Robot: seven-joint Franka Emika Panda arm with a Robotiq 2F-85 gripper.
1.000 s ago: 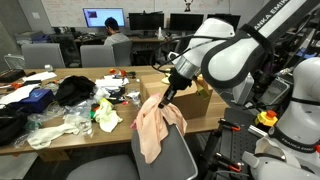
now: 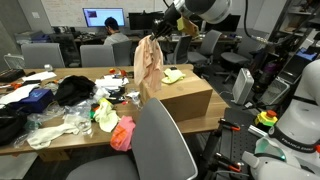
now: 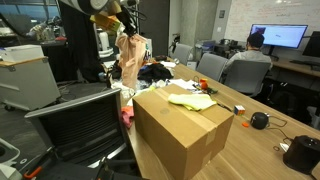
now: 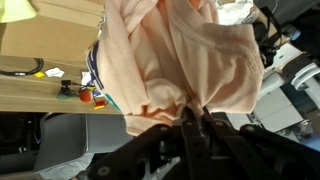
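Observation:
A peach-coloured cloth [image 2: 149,66] hangs in long folds from my raised gripper [image 2: 153,38], which is shut on its upper part. Seen from the second exterior camera, the same cloth [image 3: 130,58] dangles behind the chair and beside the cardboard box [image 3: 185,130]. In the wrist view the cloth [image 4: 170,65] fills much of the picture, bunched where my gripper pinches it and covering the fingertips. A yellow cloth [image 3: 193,101] lies on top of the box.
A grey chair [image 2: 165,140] stands in front of the table. Scattered clothes, including a pink cloth [image 2: 122,133] and a white one [image 2: 52,132], cover the table's left part. A black mug [image 3: 302,155] stands at the table's right side.
The arm has risen and moved farther back, carrying the peach cloth up off the chair back. The cloth now hangs free near the box, which shows more fully.

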